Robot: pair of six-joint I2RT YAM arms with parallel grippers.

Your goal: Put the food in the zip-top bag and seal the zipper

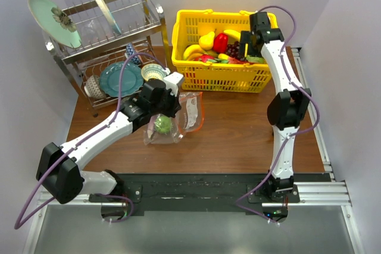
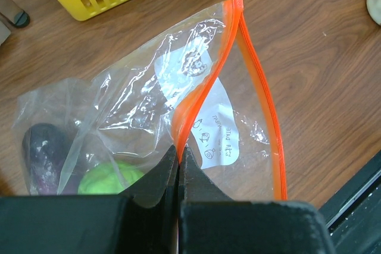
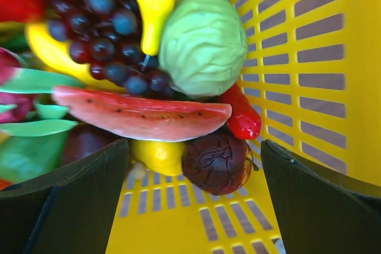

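A clear bag [image 2: 137,105] with an orange zipper edge [image 2: 262,87] hangs from my left gripper, which is shut on one side of its mouth. The mouth gapes. Inside the bag lie a dark purple eggplant [image 2: 44,153] and a green round food [image 2: 110,178]. My right gripper [image 1: 250,43] is over the right part of the yellow basket [image 1: 226,78]. In the right wrist view its fingers [image 3: 89,200] stand wide apart, a mangosteen-like dark fruit [image 3: 217,162] and a watermelon slice [image 3: 143,117] showing beyond them. Nothing is between them.
The basket also holds a cabbage [image 3: 203,43], grapes [image 3: 101,28], a banana [image 3: 149,4] and a red pepper [image 1: 220,43]. A dish rack [image 1: 113,46] with plates stands left of the basket. Bare wood table [image 1: 238,135] lies in front of the basket.
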